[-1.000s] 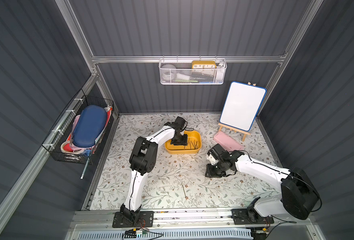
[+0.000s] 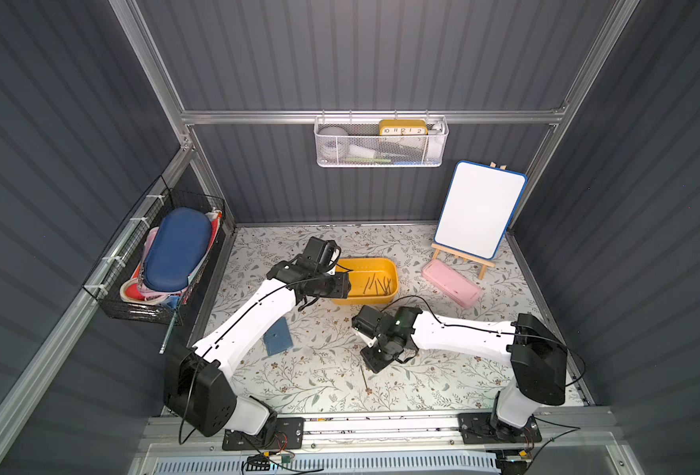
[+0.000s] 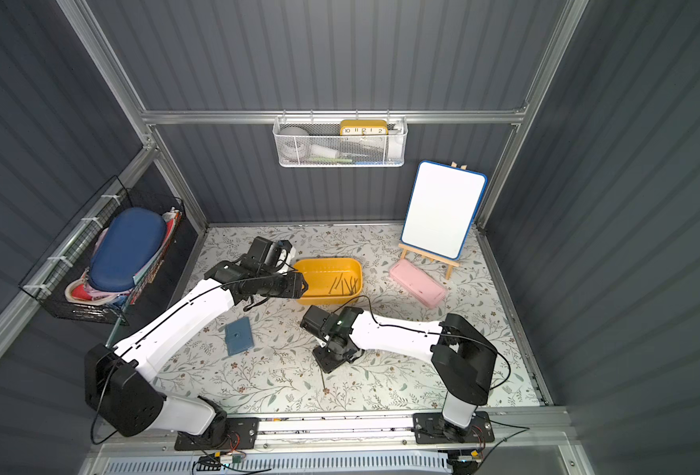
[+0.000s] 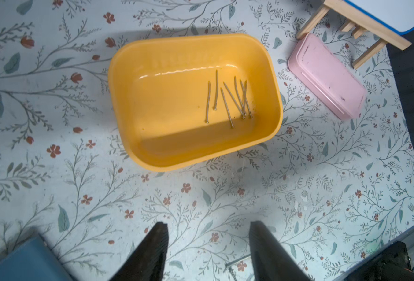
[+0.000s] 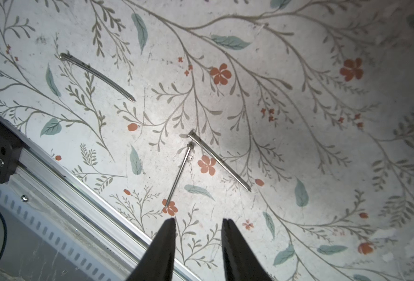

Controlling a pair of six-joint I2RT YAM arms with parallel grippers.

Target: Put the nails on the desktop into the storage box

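Three nails lie apart from the box on the flowered desktop in the right wrist view: a nail [image 5: 99,77] at upper left, a second nail [image 5: 219,160] near the middle, and a thinner nail [image 5: 179,174] whose head almost meets it. My right gripper hangs over the desk beside them, fingers apart and empty. Several nails [image 4: 228,107] rest inside the yellow storage box [image 4: 122,112], mostly toward its right side. Above the desk in front of that box is my left gripper, open with nothing between its fingers.
A pink case [image 2: 451,283] and an easel whiteboard [image 2: 480,209] stand at the back right. On the left of the desk lies a blue flat object [image 2: 277,336]. The metal rail [image 5: 85,199] borders the front edge.
My left gripper has drawn back from over the box toward its left side. The right gripper has moved left and forward, over the loose nails.
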